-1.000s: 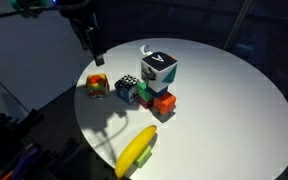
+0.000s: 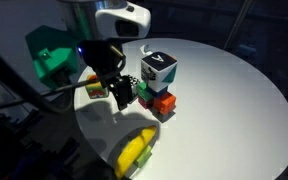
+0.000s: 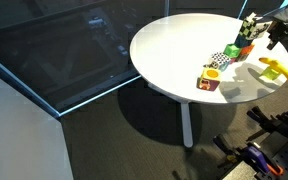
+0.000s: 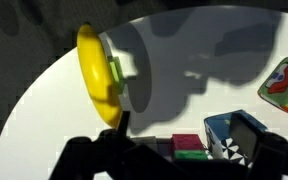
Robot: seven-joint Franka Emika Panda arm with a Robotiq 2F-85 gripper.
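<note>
My gripper (image 2: 122, 98) is low over the round table, in front of a group of toy blocks. In the wrist view its dark fingers (image 4: 112, 152) stand wide apart at the bottom, with nothing held. Beyond them show a red block face (image 4: 187, 142), a green one (image 4: 191, 155) and a blue-edged block (image 4: 229, 135). A large lettered block (image 2: 159, 70) sits behind a red block (image 2: 163, 104). The yellow banana (image 2: 135, 150) leans over a small green block (image 2: 144, 158). A checkered block (image 3: 219, 60) is partly hidden by my gripper in the first exterior view.
A multicoloured block (image 3: 208, 80) lies near the table's edge, apart from the stacked group. Much of the white table (image 2: 229, 110) is bare on the far side from my arm. Dark floor (image 3: 84, 60) surrounds it.
My gripper has come down and to the right in the first exterior view, close to the blocks, and now covers part of the checkered block. Blocks and banana have not visibly moved.
</note>
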